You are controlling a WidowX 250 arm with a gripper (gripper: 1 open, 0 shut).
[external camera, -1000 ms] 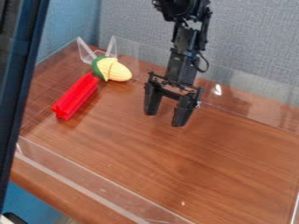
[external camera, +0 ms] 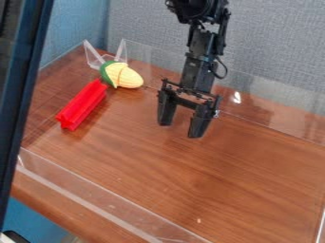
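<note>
My black gripper hangs over the back middle of the wooden tray, its two fingers apart with nothing between them. To its left lie a yellow toy corn with a green end and, nearer the front, a long red block.
Clear plastic walls edge the wooden tray floor, and a clear piece stands by the corn at the back left. The middle, front and right of the floor are empty. A dark vertical frame fills the left edge of the view.
</note>
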